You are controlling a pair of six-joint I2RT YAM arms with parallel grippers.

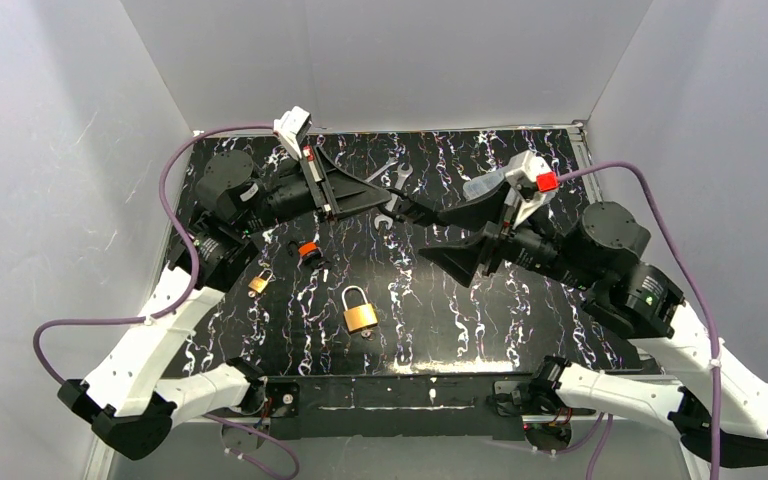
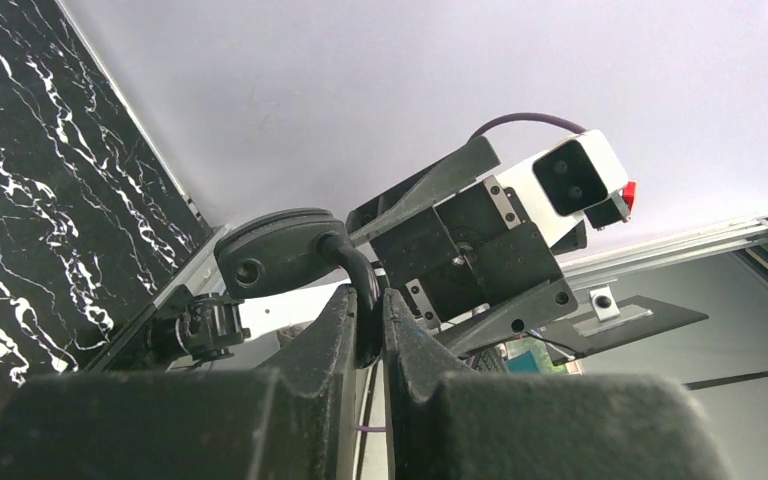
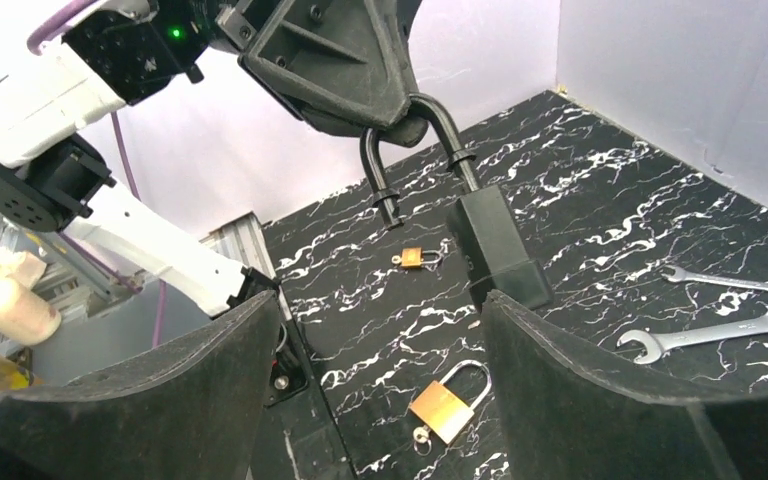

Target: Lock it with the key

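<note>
A black padlock (image 3: pixel 500 250) hangs in the air above the table with its shackle out on one side. My left gripper (image 1: pixel 385 201) is shut on that shackle, which shows between its fingers in the left wrist view, the padlock body (image 2: pixel 275 255) reaching to the left. Spread wide, my right gripper (image 1: pixel 433 235) stands open close to the body's far end. Nothing is held between its fingers; whether one touches the padlock I cannot tell. A larger brass padlock (image 1: pixel 360 317) lies on the table, shackle raised. I make out a small key at its base.
A small brass padlock (image 1: pixel 259 284) and a black-and-orange item (image 1: pixel 308 251) lie at the left. Wrenches (image 3: pixel 720 330) lie behind the grippers, and a clear box (image 1: pixel 482 184) is partly hidden by the right arm. The table's front right is clear.
</note>
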